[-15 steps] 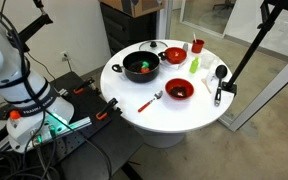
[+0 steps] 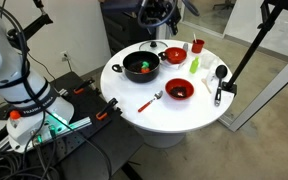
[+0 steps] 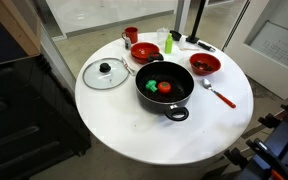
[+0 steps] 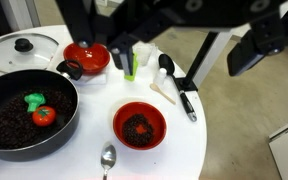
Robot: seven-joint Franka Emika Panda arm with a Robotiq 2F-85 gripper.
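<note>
In the wrist view my gripper appears open, its dark fingers apart at the top with nothing seen between them. Exterior view 1 shows it high above the far side of the table, partly cut off. Below it on the white round table (image 3: 119,130) stands a black pot (image 3: 165,92) with a tomato (image 4: 44,116) and green broccoli (image 4: 34,101) on dark beans. A red bowl (image 4: 139,126) to its right holds some dark beans and a small red thing. A second red bowl (image 4: 87,57) stands behind, partly hidden by a finger.
A glass lid (image 3: 106,73), a red cup (image 3: 130,38), a green bottle (image 2: 194,65) and a black ladle (image 2: 221,72) lie or stand around the table. A spoon (image 3: 220,95) rests near the pot. The table's near side is clear.
The dark gripper has come down into exterior view 1 from the top edge. Objects on the table look unmoved.
</note>
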